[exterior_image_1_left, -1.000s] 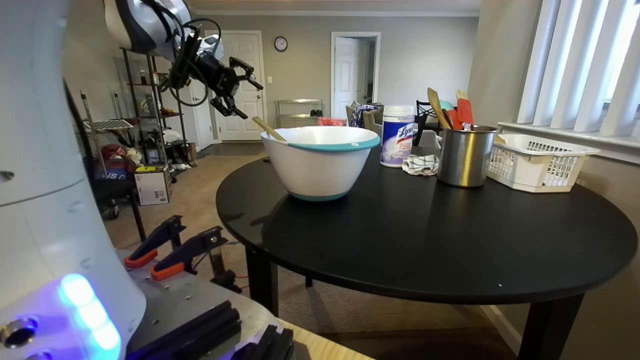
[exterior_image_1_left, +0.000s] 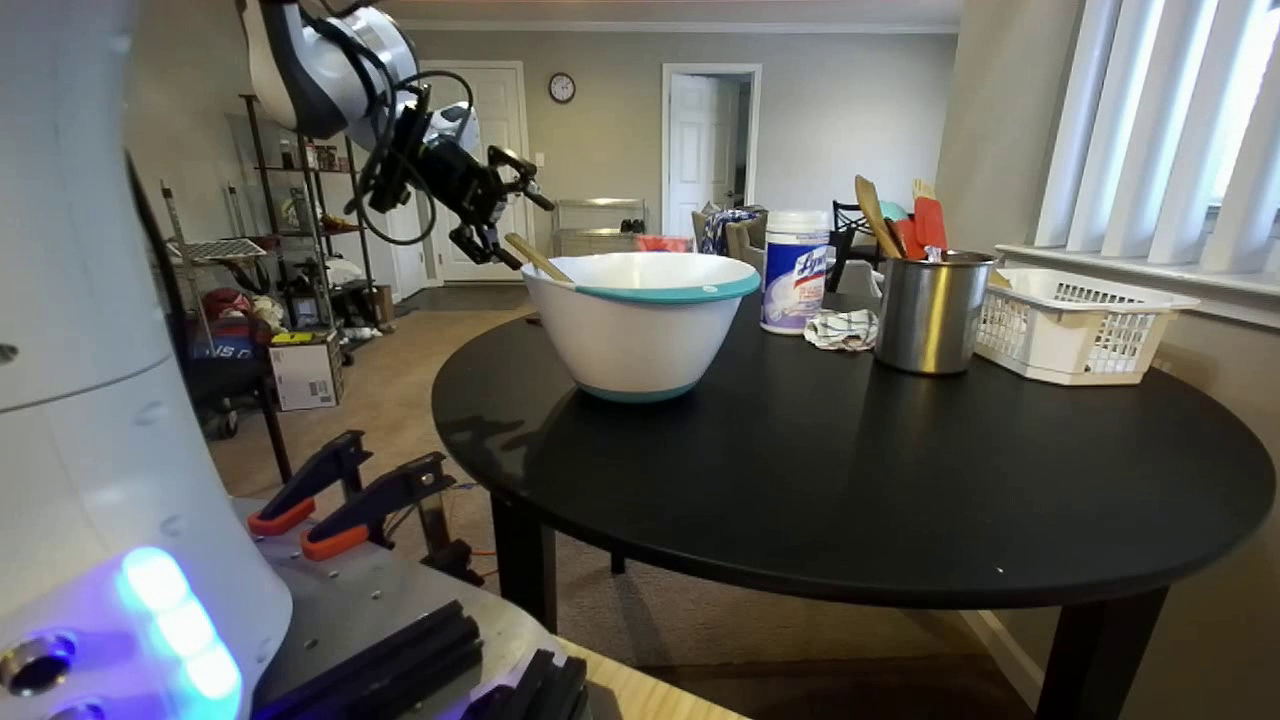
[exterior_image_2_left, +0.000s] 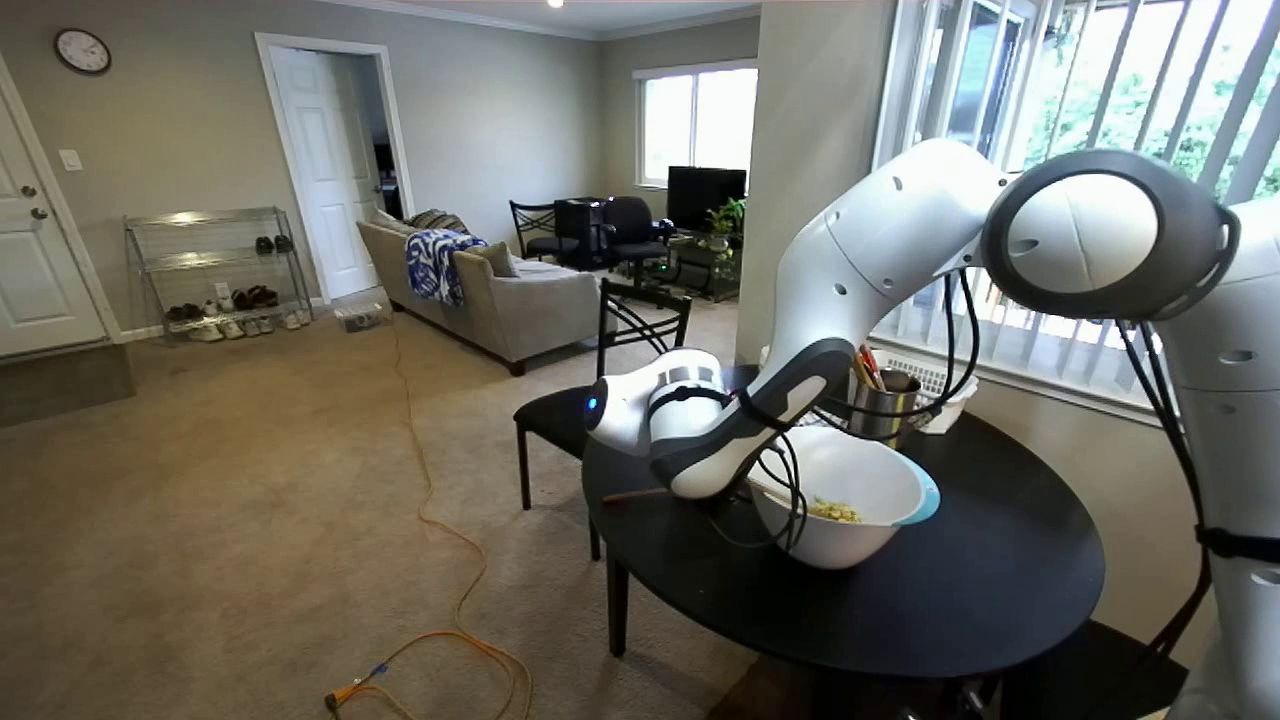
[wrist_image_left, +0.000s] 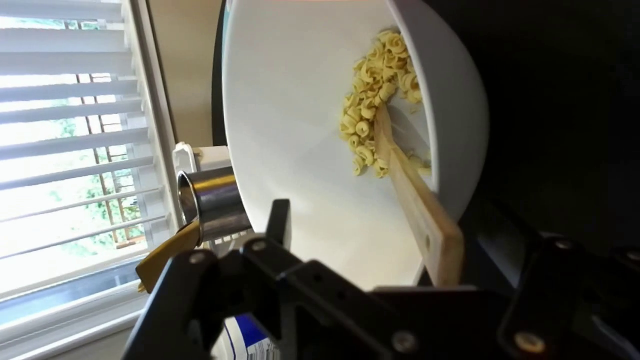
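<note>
A white bowl (exterior_image_1_left: 648, 330) with a teal rim and base stands on the black round table. Curly yellow pasta (wrist_image_left: 372, 90) covers part of its inside. One end of a wooden utensil (wrist_image_left: 420, 204) rests among the pasta; its handle (exterior_image_1_left: 536, 257) leans out over the bowl's left rim in exterior view 1. Close to that handle, up and to its left, my gripper (exterior_image_1_left: 528, 228) is open with nothing between its fingers. In the wrist view one finger (wrist_image_left: 279, 222) shows in front of the bowl. The arm hides the gripper in exterior view 2.
Behind the bowl are a wipes canister (exterior_image_1_left: 794, 274) and a folded cloth (exterior_image_1_left: 841, 330). A steel pot of utensils (exterior_image_1_left: 932, 314) and a white basket (exterior_image_1_left: 1068, 324) stand towards the window. The table's front right (exterior_image_1_left: 960, 480) is clear.
My gripper has moved right and slightly down, closer to the handle of the wooden utensil. The bowl and utensil have stayed where they were.
</note>
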